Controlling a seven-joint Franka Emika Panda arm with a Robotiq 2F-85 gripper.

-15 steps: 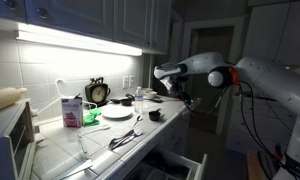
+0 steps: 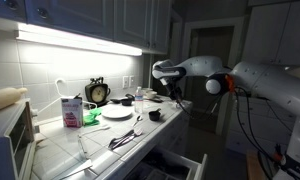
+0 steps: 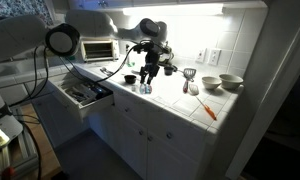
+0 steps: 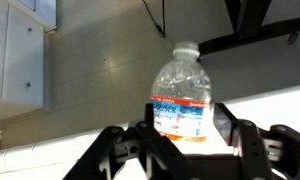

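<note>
In the wrist view, a clear bottle [image 4: 180,85] with a red and blue label is tipped over toward the counter's front edge at my gripper. The dark fingers are apart, one at either side of the bottle's lower part; whether they touch it cannot be told. The bottle's base is hidden. Exterior view 1 has my gripper [image 2: 178,98] at the far right end of the counter, where it is small and dark. From the other side, the gripper [image 3: 144,76] is low over the countertop, and its dark fingers hang down around the bottle.
Another bottle [image 2: 139,100], a white plate [image 2: 117,110], a box [image 2: 72,112] and dark bowls [image 2: 155,115] occupy the counter. White bowls [image 3: 230,81] and utensils [image 3: 203,103] lie past the gripper. An open drawer [image 3: 85,101] juts from the front.
In exterior view 1 my wrist has shifted slightly left and up over the last second. The counter objects look unmoved.
</note>
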